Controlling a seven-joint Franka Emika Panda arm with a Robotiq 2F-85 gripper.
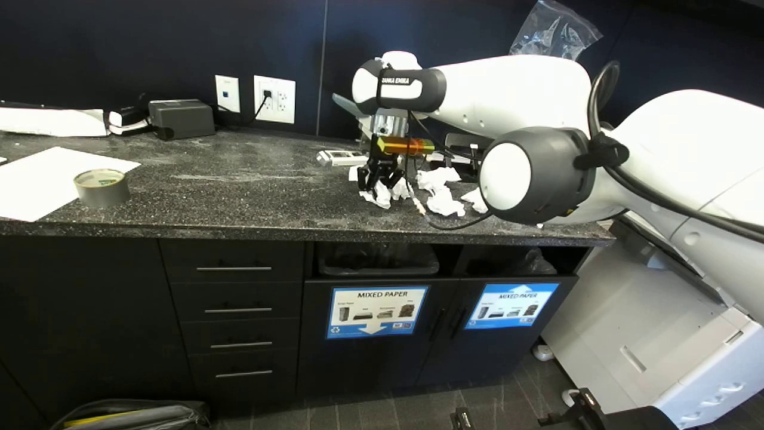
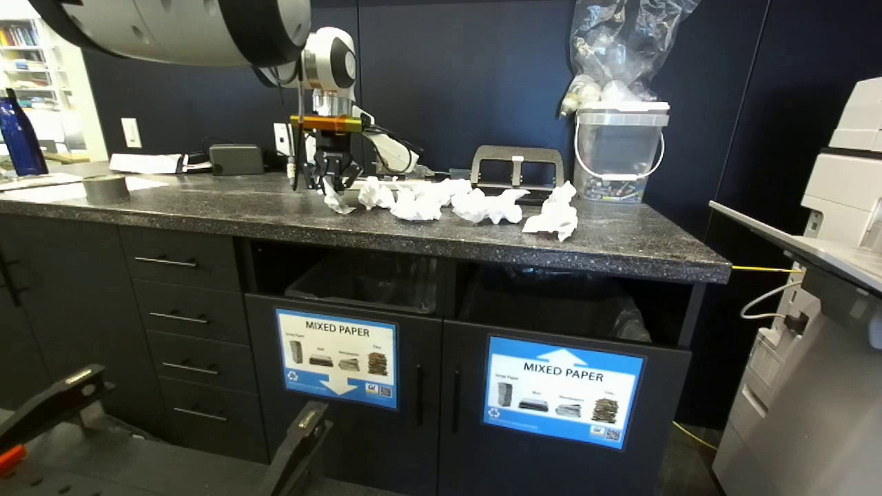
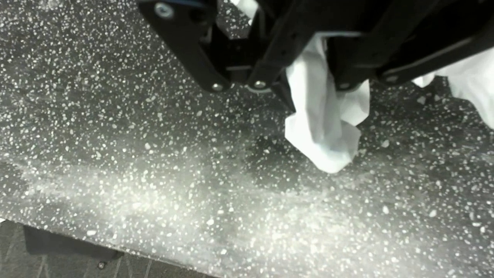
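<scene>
A crumpled white paper piece pokes out from between the dark fingers of my gripper, which is shut on it. In exterior view 2 that paper hangs under the fingertips, close to the countertop; whether it touches the surface I cannot tell. The fingers hide its upper part in the wrist view. More crumpled white papers lie on the counter to the right of the gripper in that view, the rightmost one near the front edge.
The dark speckled counter is bare left of the gripper, up to a tape roll. Behind the papers stand a hole punch and a clear bucket. Open bin slots lie below the counter edge.
</scene>
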